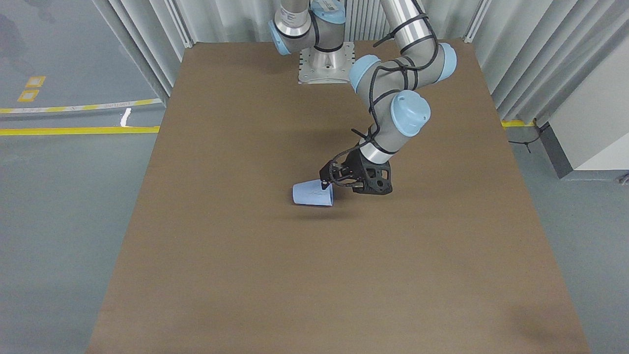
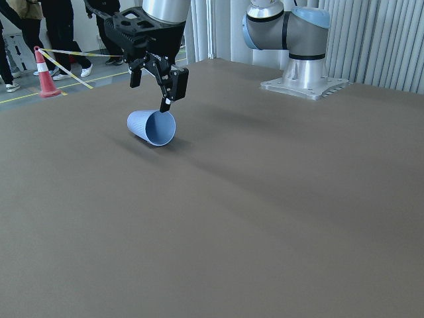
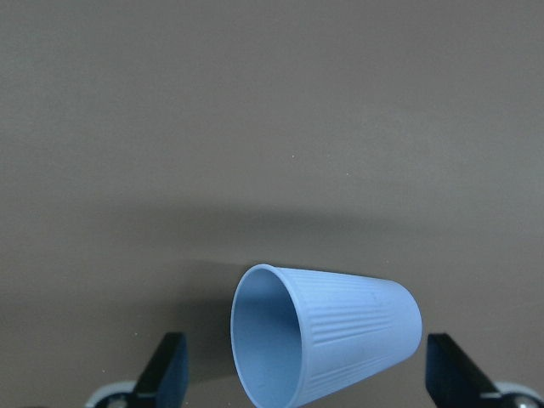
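A light blue ribbed plastic cup (image 1: pixel 310 193) (image 2: pixel 142 126) (image 3: pixel 348 331) lies on its side on the table, its mouth toward the left in the wrist view. Above it and slightly to its right in the front view is my black gripper (image 1: pixel 342 182) (image 2: pixel 152 93). In the wrist view the two fingertips of the gripper are wide apart at the lower edge, on either side of the cup's image, with nothing held between them; the gripper is open and raised clear of the cup in the left view.
The brown tabletop (image 1: pixel 336 271) is otherwise bare around the cup. My own arm's base (image 2: pixel 305 79) stands at the back edge. Curtains line the back; people and a traffic cone (image 2: pixel 46 79) are on the floor beyond the table.
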